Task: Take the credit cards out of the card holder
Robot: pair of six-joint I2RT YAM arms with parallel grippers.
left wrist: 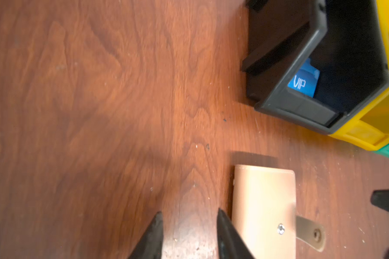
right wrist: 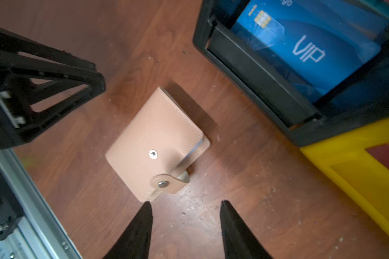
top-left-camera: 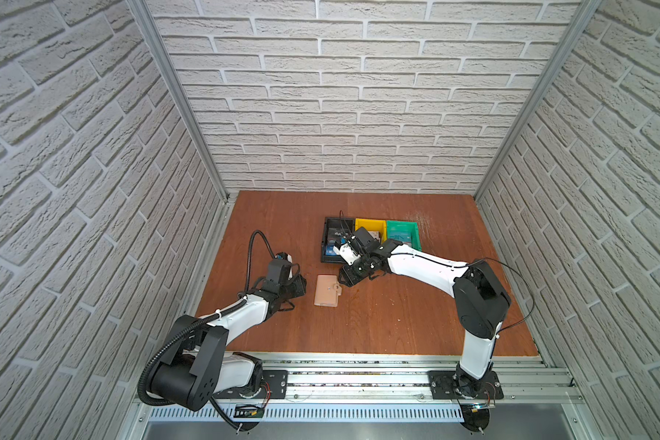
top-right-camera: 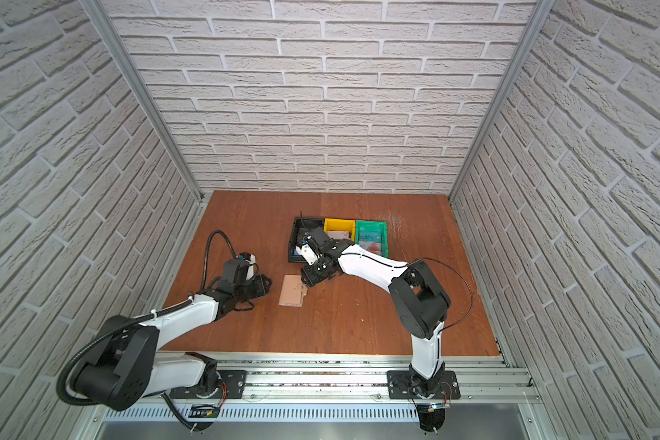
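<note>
The beige card holder [top-left-camera: 325,291] lies on the table between my grippers, its snap tab [right wrist: 168,183] sticking out at one side and a thin blue edge showing along that same side. My left gripper is open, with nothing between its fingers, to the left of the holder. My right gripper is open and empty, above and just right of the holder. A blue VIP card [right wrist: 309,51] lies in the black bin behind the holder.
Black [top-right-camera: 294,238], yellow [top-right-camera: 339,222] and green [top-right-camera: 382,238] bins stand side by side at the back, holding cards. The table [top-left-camera: 410,315] is clear at front right and back left.
</note>
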